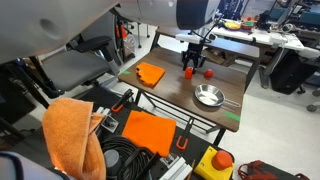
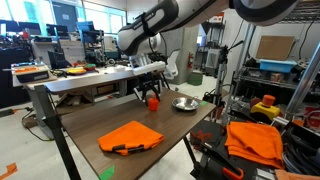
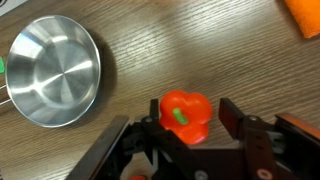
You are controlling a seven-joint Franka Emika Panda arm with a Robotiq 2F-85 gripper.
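A red toy bell pepper stands upright on the brown table, and in the wrist view a small green stem (image 3: 181, 117) shows on its top. Directly above is my gripper, pointing down. Its dark fingers (image 3: 228, 108) are spread, one on each side of the pepper, with a gap showing on at least one side. Exterior view 2 has the pepper (image 2: 153, 104) right below the gripper, whose fingertips are hard to make out there. How far down they reach along the pepper cannot be told.
Close to the pepper lies a round red object (image 1: 208, 73). A metal pan (image 1: 209, 96) with a handle sits toward the table's right end. An orange cloth (image 1: 150, 74) lies flat at the other end. Bare tabletop separates these things.
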